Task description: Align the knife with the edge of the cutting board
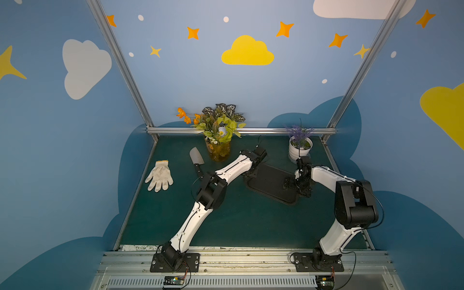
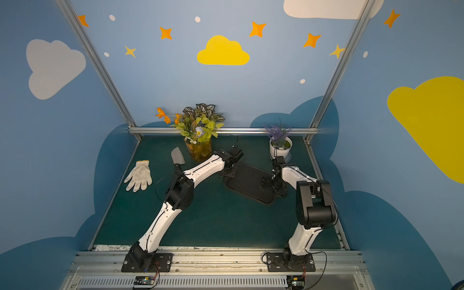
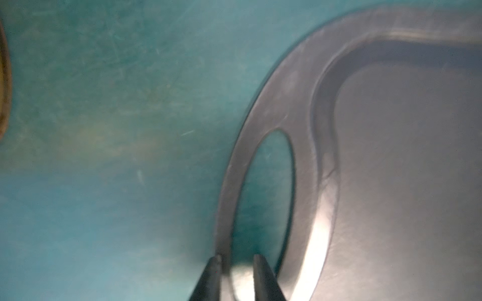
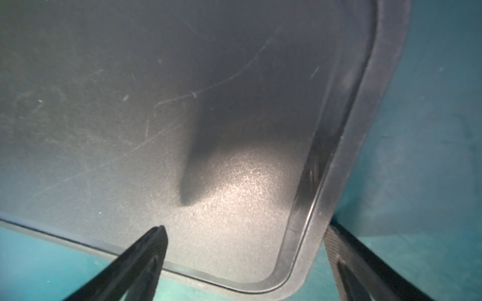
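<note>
The black cutting board (image 1: pixel 273 183) lies on the green table under both grippers. The cleaver knife (image 1: pixel 196 157) lies apart to the left, blade toward the back. My left gripper is part open at the board's oval handle, one fingertip at the outer band, the other over the hole; whether it grips is unclear. My right gripper is open over the board's right end, its fingers either side of that corner, one near the outer rim.
A flower vase (image 1: pixel 217 147) stands behind the left arm, a white plant pot (image 1: pixel 299 149) at back right. A white glove (image 1: pixel 159 176) lies far left. The front middle of the table is clear.
</note>
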